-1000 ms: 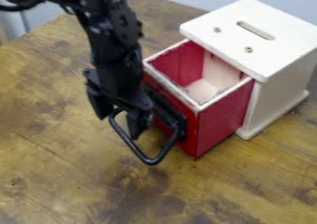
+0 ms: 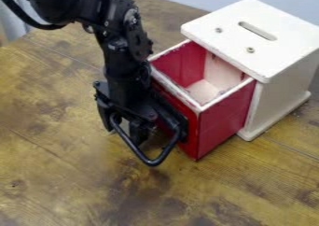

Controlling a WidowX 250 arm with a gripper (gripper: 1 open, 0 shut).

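Note:
A black robot arm reaches down from the upper left, its gripper (image 2: 140, 120) low at the front left side of a red box (image 2: 222, 127) with a white rim, pulled out like a drawer from a white cabinet (image 2: 253, 28). The box is empty apart from its pale inner surfaces. A black loop or bar at the gripper hangs beside the red front. Whether the fingers are open or shut is hard to tell against the dark arm.
The wooden table (image 2: 69, 174) is clear to the left and in front. A pale wall runs behind the cabinet.
Since a second ago the arm has moved slightly down at the box's front. The box and cabinet look unchanged.

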